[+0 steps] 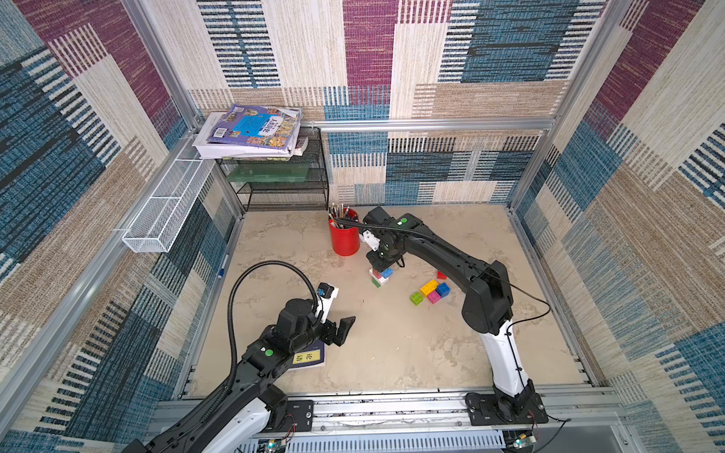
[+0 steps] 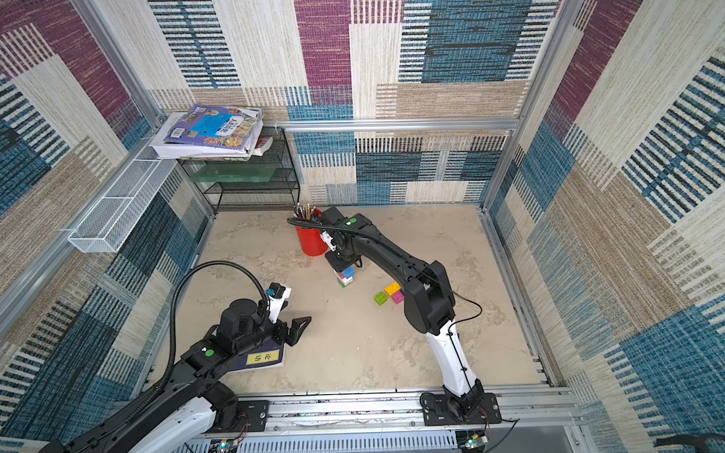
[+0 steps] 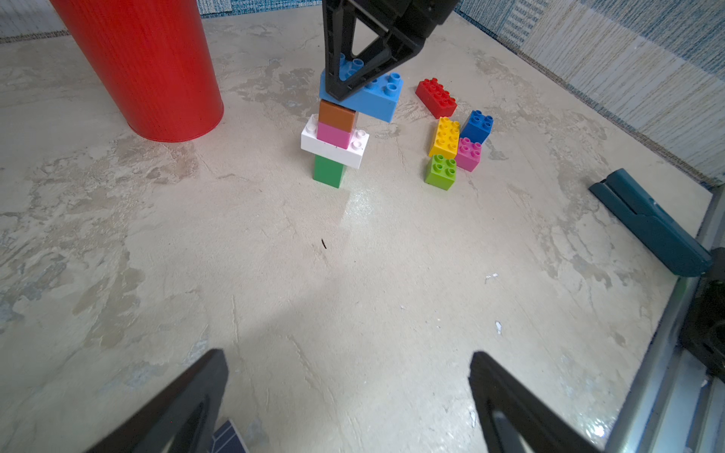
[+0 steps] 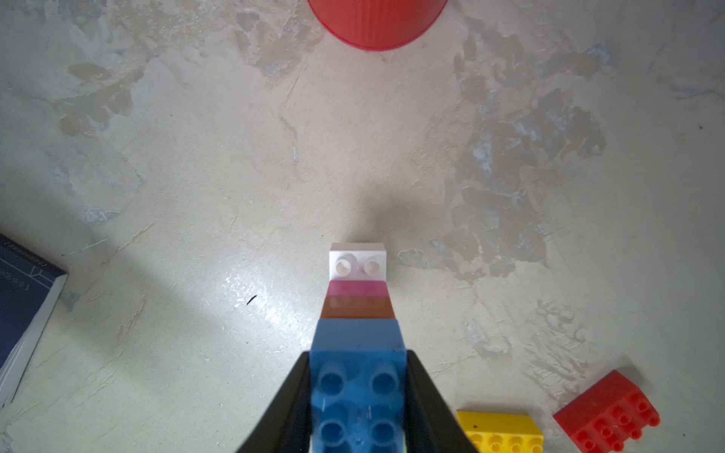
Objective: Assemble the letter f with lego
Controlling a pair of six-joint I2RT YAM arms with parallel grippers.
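Note:
A small tower stands mid-table: a green brick (image 3: 329, 173) at the base, a white brick (image 3: 333, 152), pink (image 3: 333, 134) and brown (image 3: 337, 114) bricks, and a long light-blue brick (image 3: 375, 102) on top. My right gripper is at the top, its fingers on either side of the blue brick; whether they press on it is hard to tell. Loose yellow (image 3: 445, 137), red (image 3: 435, 98), dark-blue (image 3: 476, 125), pink (image 3: 468, 155) and lime (image 3: 440, 172) bricks lie to the right. My left gripper (image 1: 340, 326) stands open at the front left, empty.
A red pen cup (image 1: 345, 238) stands behind the tower. A dark book (image 1: 308, 358) lies under the left arm. A wire rack (image 1: 283, 194) with magazines is at the back left. The front centre and right of the table are mostly clear.

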